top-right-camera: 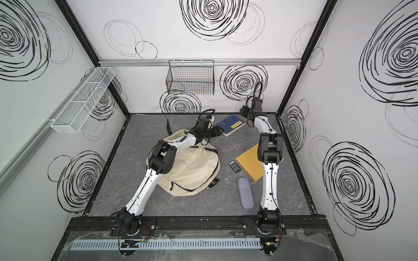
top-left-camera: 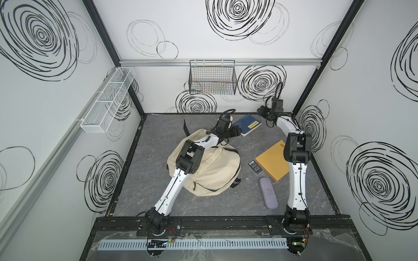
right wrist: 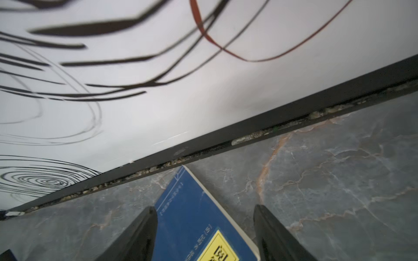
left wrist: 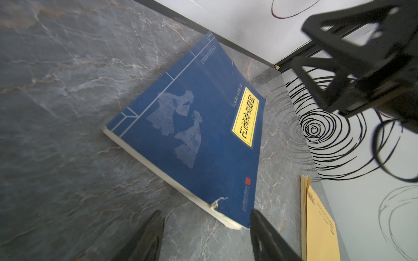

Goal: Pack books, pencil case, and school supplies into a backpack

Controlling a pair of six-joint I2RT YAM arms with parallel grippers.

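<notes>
A blue book with a yellow label lies flat near the back edge; in the left wrist view it fills the middle. My left gripper is open just to its left, nothing between its fingers. My right gripper is open above the book's back right. A cream backpack lies slack under the left arm. A yellow book, a calculator and a lilac pencil case lie to the right.
A black wire basket hangs on the back wall, a white one on the left wall. The left part of the floor is otherwise clear.
</notes>
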